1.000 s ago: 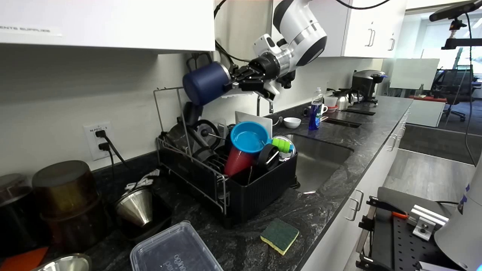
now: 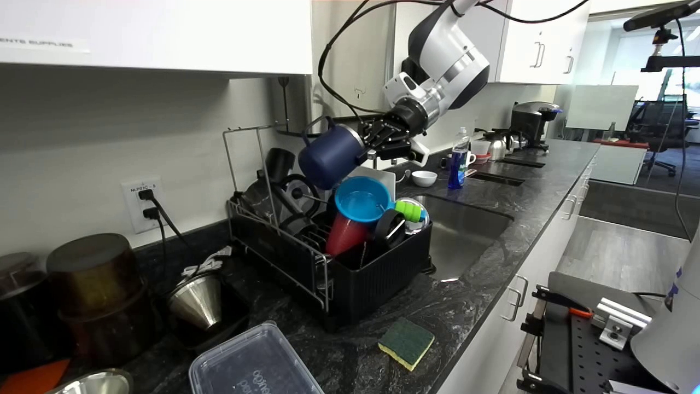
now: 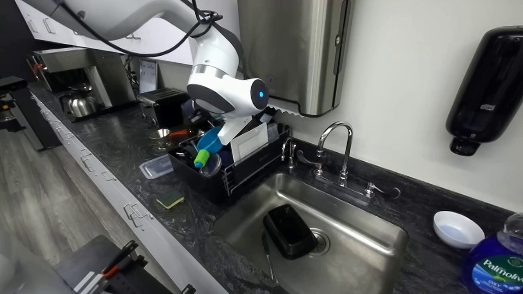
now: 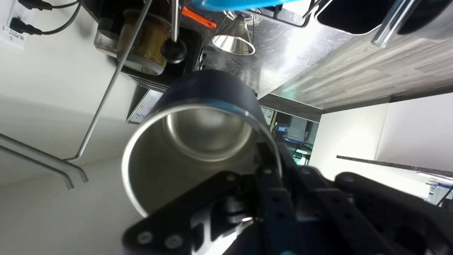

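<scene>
A dark blue mug [image 2: 330, 156] with a steel rim hangs tilted above the dish rack [image 2: 387, 279], held clear of the counter. My gripper [image 2: 368, 137] is shut on its rim, with one finger inside the mouth and one outside. In the wrist view the mug's open mouth [image 4: 204, 140] faces the camera and looks empty; the gripper pinches the wall on its right side. The rack holds a red cup [image 2: 344, 233] with a blue vessel [image 2: 362, 199] over it, plus dark dishes. From the second exterior view the arm hides the mug.
Beside the rack lies the sink [image 3: 353, 220] with a black container [image 3: 289, 230] in it. A sponge [image 2: 407, 342] and a clear plastic lid [image 2: 252, 364] rest on the counter. Thin wire rails [image 2: 229, 157] rise at the rack's wall side. The cabinet [image 2: 157, 39] overhangs from above.
The gripper has carried the mug rightward and lower in the first exterior view, nearer the blue vessel. The rack's contents look the same.
</scene>
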